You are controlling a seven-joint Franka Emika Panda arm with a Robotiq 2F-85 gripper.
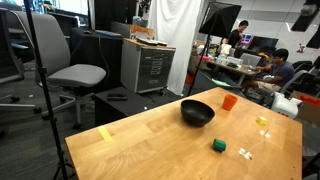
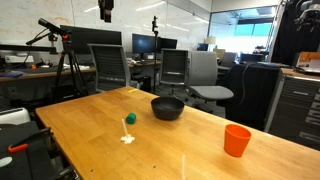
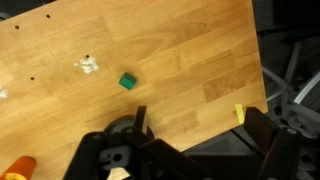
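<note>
High above the table hangs my gripper, its two dark fingers set wide apart in the wrist view with only tabletop between them. Part of it also shows at the top edge of exterior view 2. A small green block [image 3: 127, 80] lies on the wooden table [image 1: 150, 150], well below the gripper. The black bowl [image 1: 197, 115] sits beyond the block; one finger partly covers it in the wrist view. An orange cup [image 2: 237, 140] stands apart from both.
Yellow tape [image 1: 105, 134] marks the table near one edge. A small yellow piece [image 1: 262, 120] and a white scrap [image 1: 245, 153] lie on the cup's side. Much of the tabletop is bare. Office chairs [image 1: 72, 72] stand beyond it.
</note>
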